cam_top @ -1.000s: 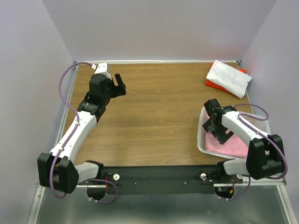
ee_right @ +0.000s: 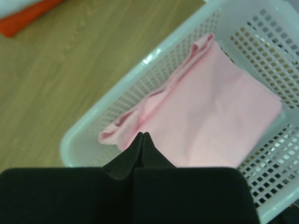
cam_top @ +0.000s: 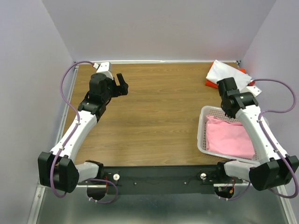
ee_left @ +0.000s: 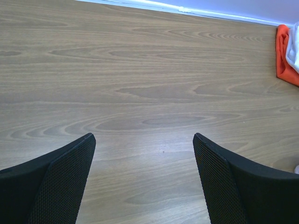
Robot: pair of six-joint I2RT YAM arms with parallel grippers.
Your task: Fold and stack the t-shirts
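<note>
A pink t-shirt (cam_top: 228, 140) lies folded in a white perforated basket (cam_top: 202, 133) at the right of the table; in the right wrist view it has a rolled edge along one side. Above it hangs my right gripper, shut, with nothing visible between its fingers. A folded white shirt (cam_top: 226, 73) rests on a red-orange one (cam_top: 211, 83) at the back right. My left gripper is open and empty over bare wood at the left of the table.
The middle and left of the wooden table (cam_top: 154, 116) are clear. Walls stand close at the back and both sides. The basket sits near the front right edge.
My right gripper was open down in the basket at the pink shirt; it has shut and risen up and rightward out of it. Its fingers missed the pink t-shirt as they closed, and the shirt stayed behind in the basket. The left arm has barely moved.
</note>
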